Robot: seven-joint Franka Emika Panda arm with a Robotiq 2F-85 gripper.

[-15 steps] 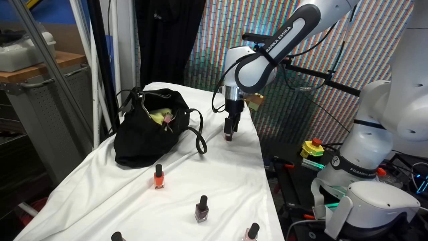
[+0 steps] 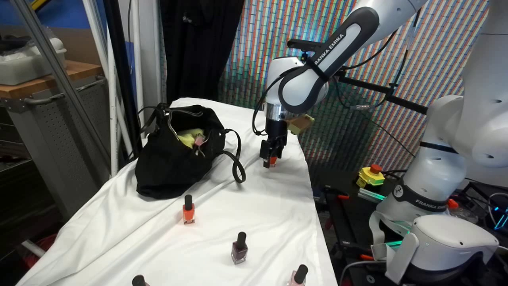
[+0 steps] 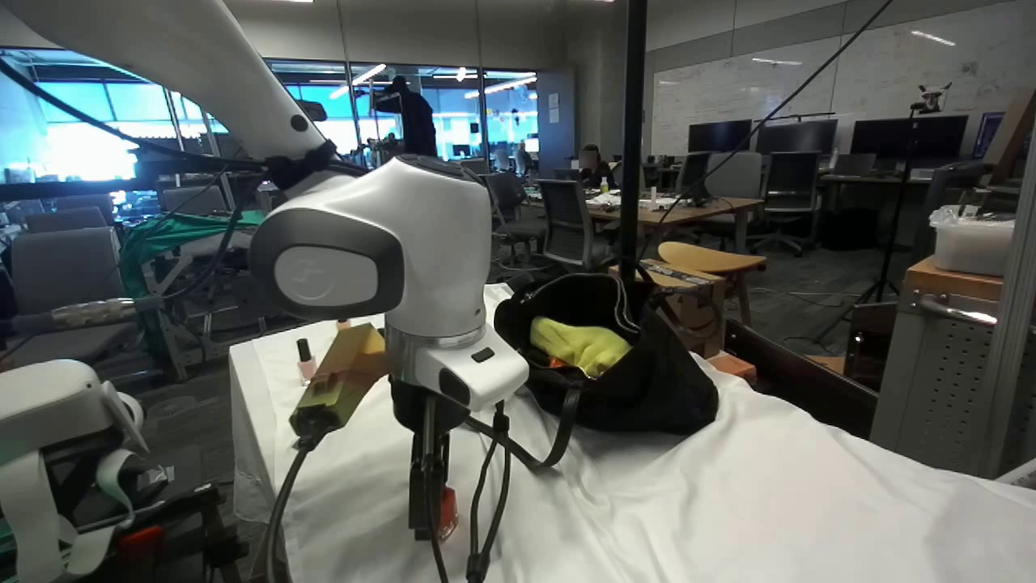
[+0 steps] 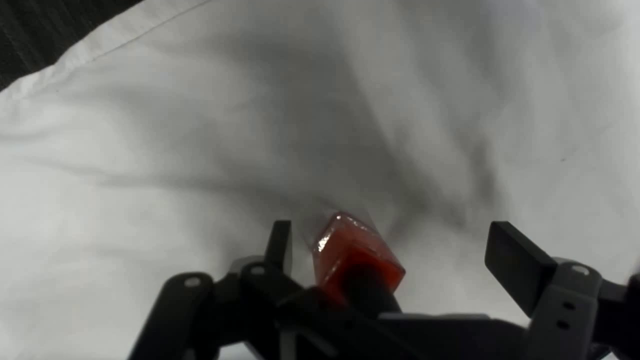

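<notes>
A red nail polish bottle [image 4: 354,249] with a black cap stands on the white cloth, between the spread fingers of my gripper. In the wrist view it lies nearer the left finger [image 4: 279,249], with a wide gap to the right finger [image 4: 519,264]. The fingers are open and low around it; part of the cap is hidden by the gripper. From exterior view 1, a bit of the red bottle [image 2: 272,161] shows at the fingertips. A black bag [image 2: 176,164], open at the top, holds something yellow [image 2: 190,136].
More polish bottles stand nearer the camera: an orange-red one [image 2: 189,214], a dark purple one [image 2: 239,251], a pale pink one [image 2: 296,280], and a black cap [image 2: 139,281] at the lower edge. A bag strap [image 2: 236,167] lies on the cloth between bag and gripper.
My gripper has turned about its vertical axis and its fingers now appear wider apart in exterior view 1. More of the red bottle shows. The bag and other bottles have stayed put.
</notes>
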